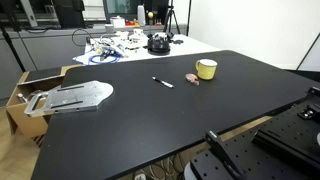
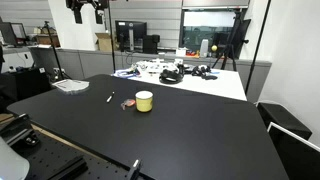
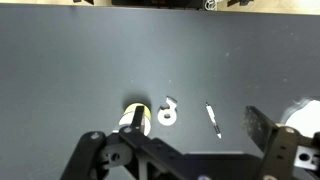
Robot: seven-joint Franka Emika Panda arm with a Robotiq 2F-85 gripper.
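Observation:
A yellow cup (image 1: 206, 69) stands upright on the dark table, and in the wrist view the cup (image 3: 127, 117) is partly covered by the left finger. Close beside it lies a small pinkish object (image 1: 192, 79); its exact kind is unclear. A thin pen-like marker (image 3: 213, 120) rests a little farther off, also visible as a marker (image 2: 110, 97) in exterior view 2. My gripper is open above the table, its fingers wide apart and nothing between them.
Near the table's far left end in exterior view 1 is a flat white tray-like piece (image 1: 75, 97), with a wooden box (image 1: 27, 112) beyond the edge. Cables and gear crowd a back bench (image 1: 125, 42). Much of the dark tabletop (image 2: 200, 130) is bare.

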